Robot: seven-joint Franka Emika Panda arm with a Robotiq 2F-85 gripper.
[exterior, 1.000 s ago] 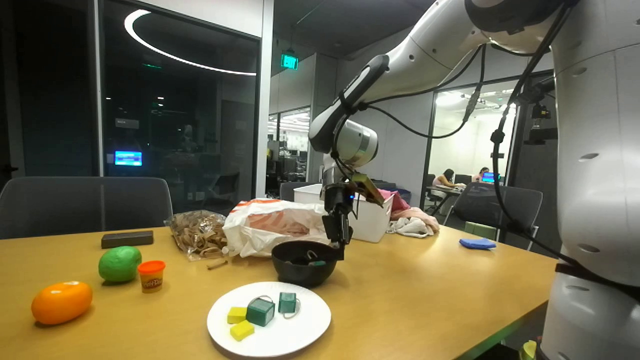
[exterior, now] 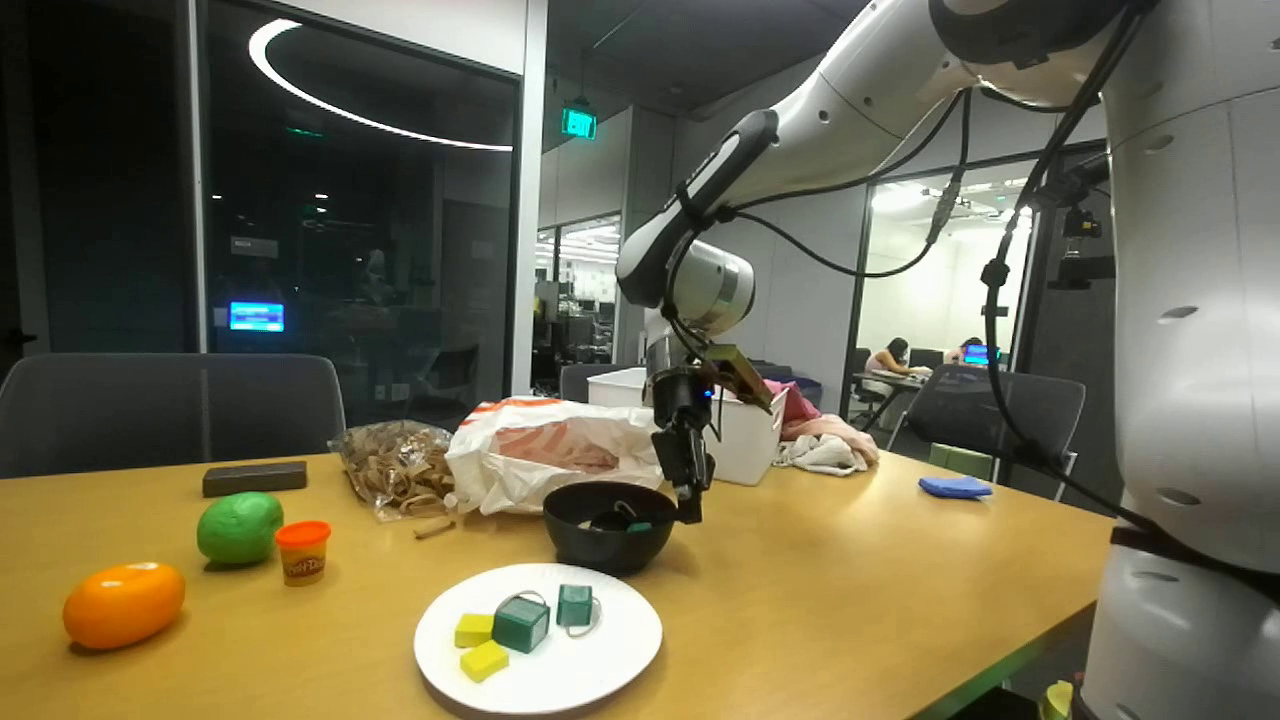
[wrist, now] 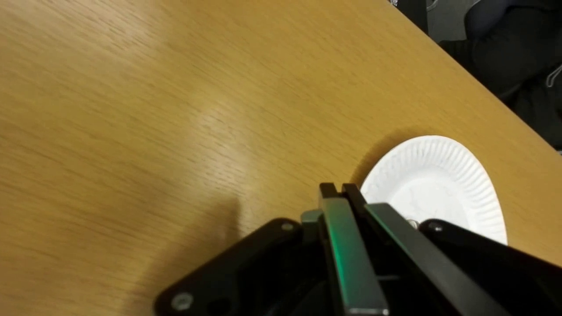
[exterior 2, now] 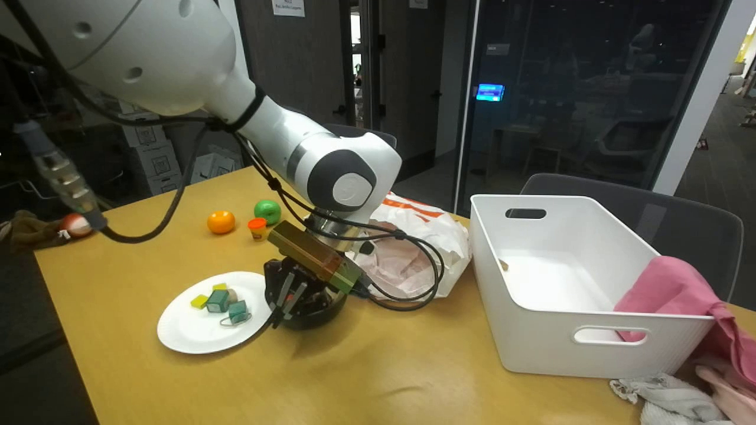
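My gripper (exterior: 689, 514) points down at the right side of a black bowl (exterior: 600, 554), its tip close to the rim. In the wrist view its two fingers (wrist: 351, 258) lie almost together with a dark narrow gap, and I cannot make out what is between them. The bowl holds small items, including something teal, partly hidden by the rim. In front of it, a white plate (exterior: 456, 678) bears two green blocks with loops and two yellow blocks (exterior: 485, 660). From exterior view 2, the gripper hides much of the bowl (exterior 2: 312, 320).
A green fruit (exterior: 240, 528), an orange fruit (exterior: 124, 605) and a Play-Doh tub (exterior: 302, 562) stand at the left. Behind the bowl lie a white bag (exterior: 504, 462) and a large white bin (exterior 2: 553, 340). Open table lies right of the bowl.
My gripper has shifted slightly right and down beside the bowl. A dark shape now shows among the bowl's contents. Bowl and plate have stayed put.
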